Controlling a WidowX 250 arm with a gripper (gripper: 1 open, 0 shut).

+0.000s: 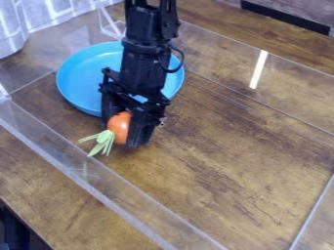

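Note:
My black gripper (pixel 131 121) reaches down from the top of the camera view, its fingers closed around an orange toy carrot (pixel 120 126) with pale green leaves pointing down-left. It holds the carrot low over the wooden surface, just in front of a blue bowl (pixel 78 80), which sits behind the arm and is partly hidden by it. Whether the carrot touches the surface I cannot tell.
Bare wooden surface (pixel 235 166) fills the right and front. Clear panels or edges (pixel 39 146) run along the left. A white object (pixel 11 24) stands at the top left corner.

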